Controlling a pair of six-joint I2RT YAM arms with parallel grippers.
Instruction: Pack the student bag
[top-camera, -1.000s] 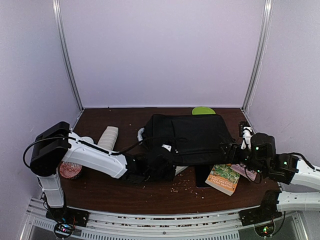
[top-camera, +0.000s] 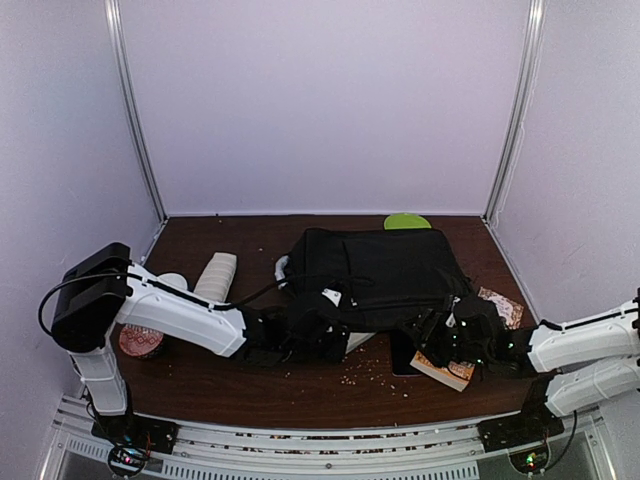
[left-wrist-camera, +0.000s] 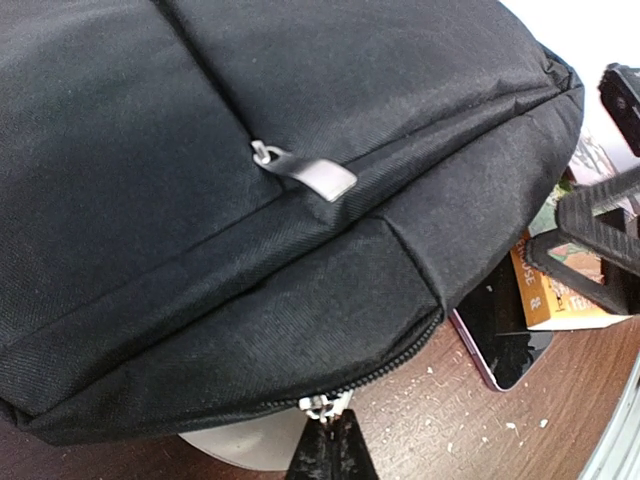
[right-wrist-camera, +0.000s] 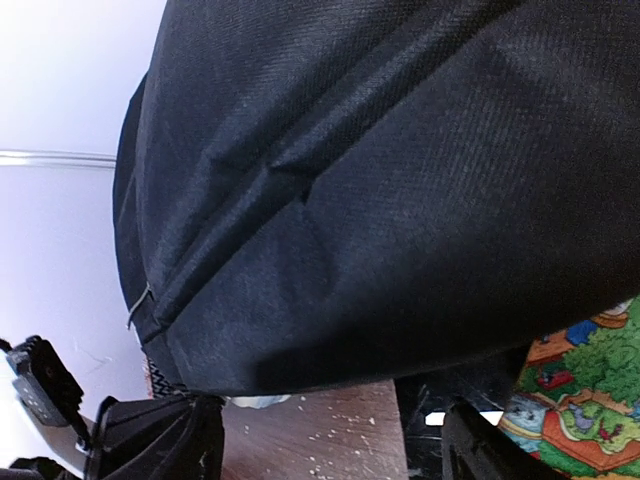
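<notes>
A black bag (top-camera: 370, 270) lies flat on the brown table. My left gripper is shut at a metal zipper pull (left-wrist-camera: 318, 405) on the bag's front edge; whether the pull is between its fingertips is hard to tell. My right gripper stands open at the bag's lower right edge, over a phone (left-wrist-camera: 500, 340) and an orange-covered book (top-camera: 445, 370). A colourful book (right-wrist-camera: 580, 410) shows under the bag's edge in the right wrist view.
A pale cylindrical case (top-camera: 215, 277) and a red patterned item (top-camera: 140, 342) lie at the left. A green round object (top-camera: 407, 219) sits behind the bag. Crumbs are scattered on the front table.
My right gripper has moved leftward along the bag's front edge, over the orange book. My left arm is almost still, and the bag has barely moved.
</notes>
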